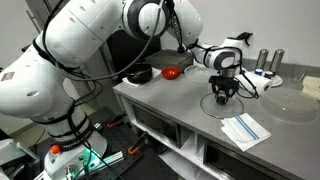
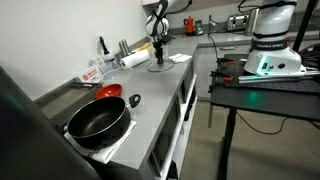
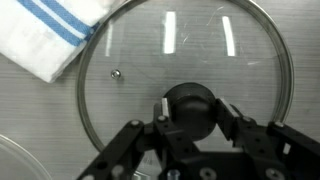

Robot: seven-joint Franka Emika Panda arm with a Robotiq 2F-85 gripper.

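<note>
A round glass lid [image 1: 208,106] with a metal rim lies at or just above the grey counter; I cannot tell whether it touches. Its black knob [image 3: 190,110] fills the middle of the wrist view. Either side of that knob stand the fingertips of my gripper, shut on it. In exterior view 2 the lid [image 2: 160,68] shows small at the far end of the counter, the arm above it. My gripper [image 1: 222,91] reaches down from above in exterior view 1, partly covering the knob.
Beside the lid is a folded white towel [image 1: 245,129] with blue stripes. A large clear dish [image 1: 290,106] occupies the right of the counter. Farther left stand a black pan [image 2: 100,124] and a red bowl [image 2: 108,92]. Between pan and lid the counter is mostly clear.
</note>
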